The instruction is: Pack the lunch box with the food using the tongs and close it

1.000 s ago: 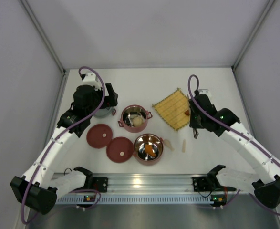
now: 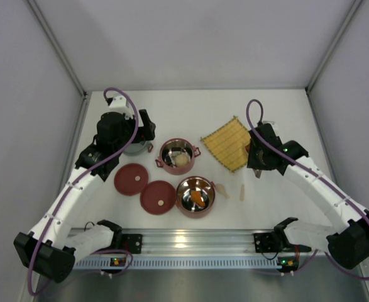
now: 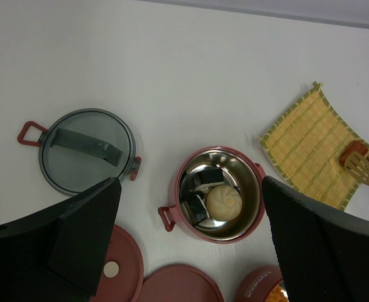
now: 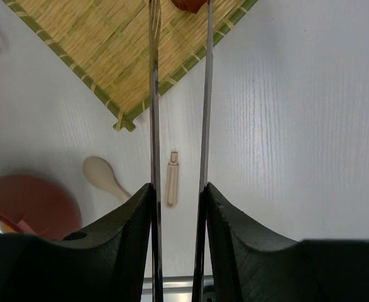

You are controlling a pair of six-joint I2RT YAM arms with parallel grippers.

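A pink pot (image 2: 178,170) holds a bun (image 3: 224,202) and dark pieces. A second pot (image 2: 194,211) holds orange food. My left gripper is open above the pink pot and a glass lid (image 3: 83,170). My right gripper has its long tongs over the woven mat (image 4: 109,63), around a reddish-brown item (image 4: 187,5) at the top of the right wrist view; whether it grips that cannot be told.
Two red plates (image 2: 131,179) lie at the front left. A wooden spoon (image 4: 99,173) and a pale stick (image 4: 171,179) lie below the mat. The back of the table is clear.
My right arm has shifted slightly left over the mat. The left arm and the pots have not moved.
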